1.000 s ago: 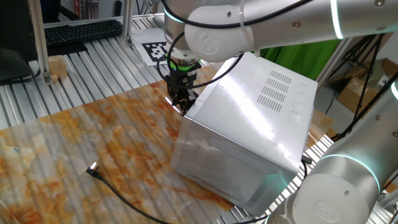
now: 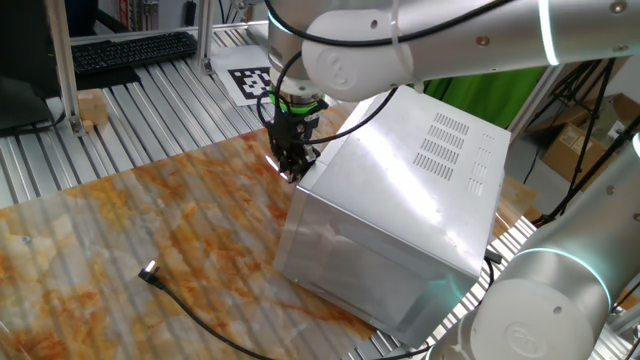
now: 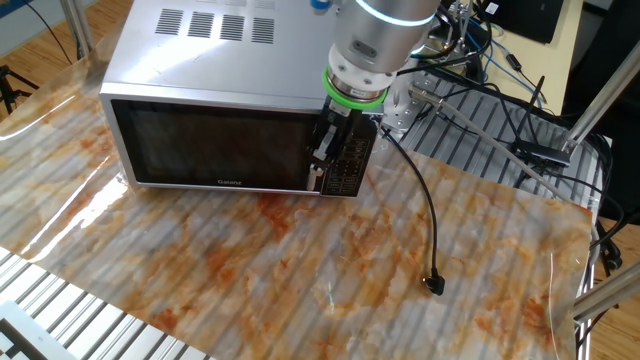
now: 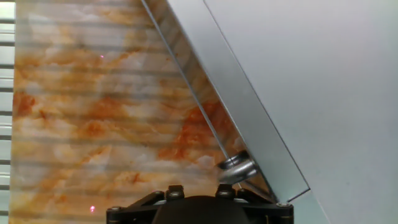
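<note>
A silver microwave [image 3: 215, 62] stands on the marbled sheet, its dark-windowed door [image 3: 220, 148] shut. At the door's control-panel side, a short metal handle [image 3: 315, 180] stands out from the front. My gripper [image 3: 322, 158] points down in front of the microwave, close to this handle. The wrist view shows the handle [image 4: 237, 169] just beyond the right side of my black gripper, against the door's edge. Contact between them cannot be made out. How far apart the fingertips are is hidden by the gripper's own body.
A black cable with a plug [image 3: 434, 284] lies on the marbled sheet [image 3: 300, 270] beside the microwave. Open room stretches before the door. A marker sheet [image 2: 245, 80] and keyboard [image 2: 135, 50] lie at the back.
The wrist and upper arm moved slightly right, while the gripper's lower end stayed near the microwave's front corner. The microwave and cable have not moved.
</note>
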